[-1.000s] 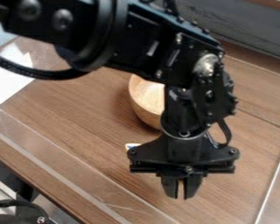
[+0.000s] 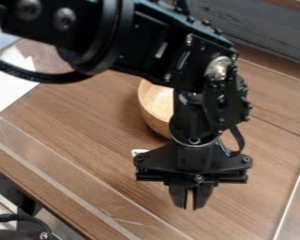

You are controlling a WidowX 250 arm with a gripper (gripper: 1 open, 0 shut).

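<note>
The black robot arm reaches down from the top left to my gripper (image 2: 190, 195), which hangs low over the wooden table in front of a light wooden bowl (image 2: 156, 105). Its fingers point downward and stand close together; whether anything is between them is unclear. The arm hides much of the bowl. A small white object (image 2: 139, 152) shows just left of the gripper, mostly hidden behind it.
The wooden tabletop (image 2: 90, 145) is clear to the right of the gripper. White paper (image 2: 5, 89) lies at the left edge. A dark grey panel (image 2: 272, 33) runs along the back.
The arm and gripper have shifted very slightly up and to the left in the view. The bowl has not moved.
</note>
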